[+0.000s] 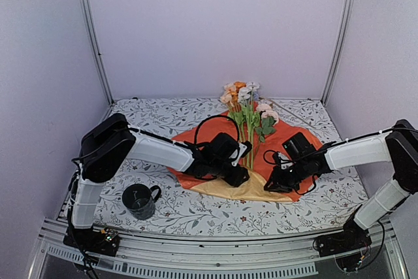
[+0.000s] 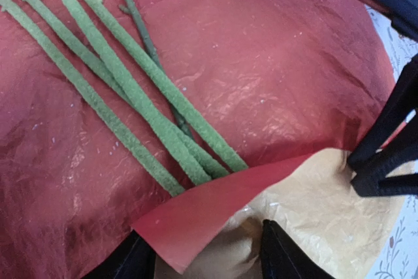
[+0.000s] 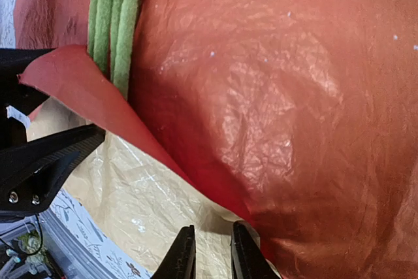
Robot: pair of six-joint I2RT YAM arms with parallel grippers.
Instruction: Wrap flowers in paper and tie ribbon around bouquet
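The fake flowers (image 1: 241, 93) lie on the red side of the wrapping paper (image 1: 294, 136), blooms toward the back wall. Their green stems (image 2: 108, 53) run forward under a flap of paper (image 2: 209, 210), folded up with its tan side showing. My left gripper (image 1: 243, 180) is over the folded flap near the stem ends; in the left wrist view its fingers (image 2: 282, 246) stand apart on either side of the flap's corner. To the right, my right gripper (image 1: 272, 186) is low at the front fold, its fingers (image 3: 185, 249) shut on the wrapping paper.
A dark mug (image 1: 138, 200) stands at the front left, clear of the paper. A thin stick (image 1: 294, 112) lies at the back right. Patterned table surface is free at the back left and along the front.
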